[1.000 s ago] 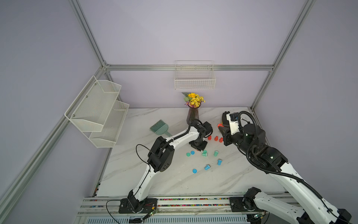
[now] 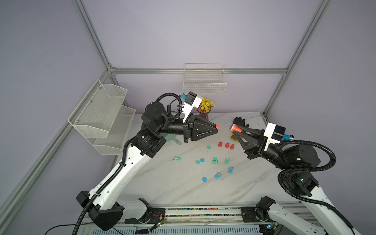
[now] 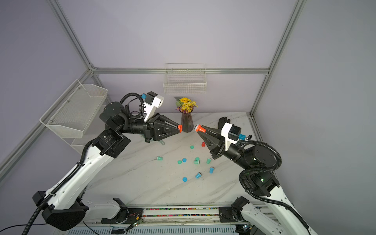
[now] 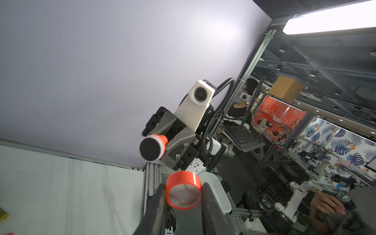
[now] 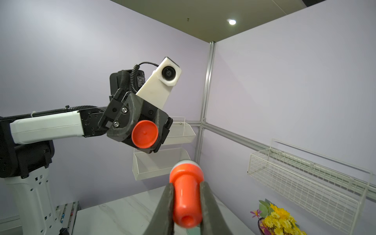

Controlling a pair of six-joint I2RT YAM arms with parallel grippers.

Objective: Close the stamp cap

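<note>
An orange-red stamp with a pale collar is clamped in my right gripper, its dark round face [image 4: 150,149] showing in the left wrist view. My left gripper is shut on a round orange-red cap [image 4: 183,184], whose pale top shows in that view. In the top left view the cap [image 2: 217,127] and the stamp [image 2: 235,128] hang high over the table, facing each other with a small gap between them.
Below, the marble table [image 2: 172,188] carries several green and blue stamps and caps, such as a blue stamp [image 2: 217,175], plus red pieces [image 2: 227,145]. Behind stand a flower vase [image 3: 187,121] and a black glove [image 3: 223,122]. Wire baskets [image 2: 204,83] hang on the walls.
From low over the table, my left gripper has risen and now points right, with the cap in it. The right arm has risen too and turned its stamp toward the left gripper.
</note>
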